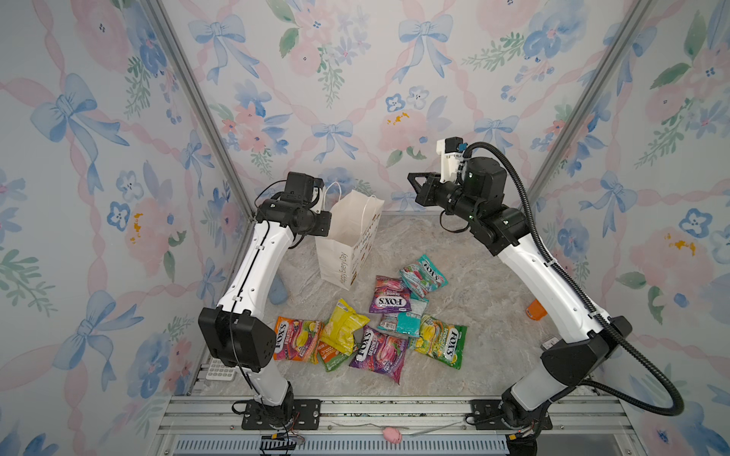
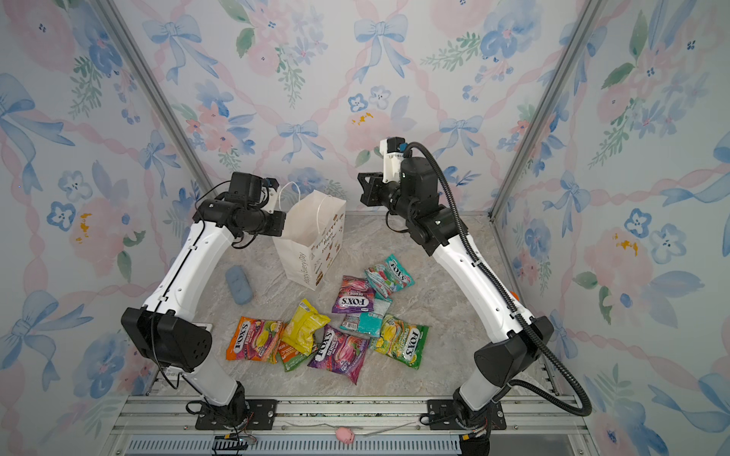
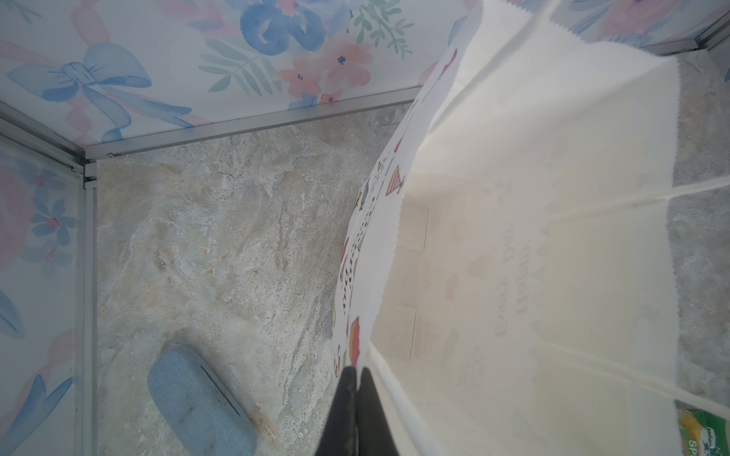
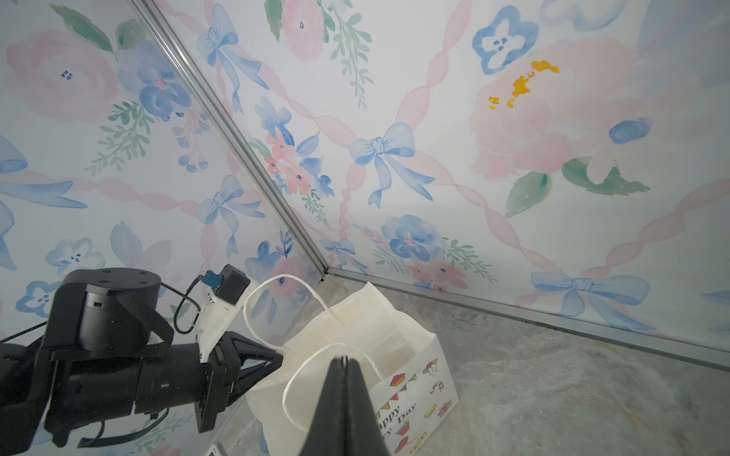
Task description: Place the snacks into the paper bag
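The white paper bag (image 1: 346, 243) stands open at the back left; my left gripper is shut at its near rim, and whether paper is between its fingers I cannot tell. My right gripper is raised to the right of the bag, shut, with nothing visible between its fingers. Several snack packets lie on the counter in front: orange (image 2: 254, 338), yellow (image 2: 304, 325), purple (image 2: 353, 295), another purple (image 2: 338, 353), green (image 2: 401, 342), teal (image 2: 389, 275), and others partly covered beneath. The bag's visible interior in the left wrist view shows no packet.
A grey-blue oblong object (image 3: 201, 399) lies left of the bag. An orange object (image 1: 535, 308) sits at the right edge. Patterned walls surround the counter, which is clear at the back right.
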